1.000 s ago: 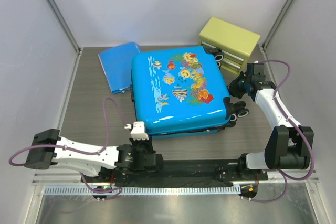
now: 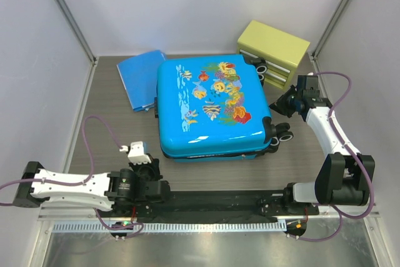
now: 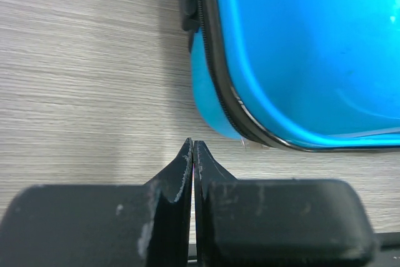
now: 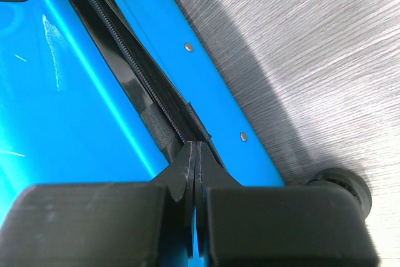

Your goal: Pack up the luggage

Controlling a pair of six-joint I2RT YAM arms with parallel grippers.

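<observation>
The blue suitcase [image 2: 203, 110], with its fish print upward, lies closed over the middle of the table. Its dark zipper band [image 3: 220, 76] bends round the near-left corner in the left wrist view. My left gripper is shut with nothing between its fingers, just outside that corner and apart from the band. A small pale bit [image 3: 251, 146] peeks out beneath the corner, too little to identify. At the suitcase's right side, my right gripper is shut, its tips over the zipper [image 4: 153, 95]; no held item can be made out.
A blue folder [image 2: 139, 79] lies behind the suitcase on the left. The yellow drawer box [image 2: 275, 45] stands at the back right, close to the suitcase's wheels [image 2: 275, 134]. Bare tabletop [image 2: 100, 148] is free on the left.
My left gripper has moved left, away from the near-left corner. The right gripper has shifted slightly along its side. The suitcase has barely turned.
</observation>
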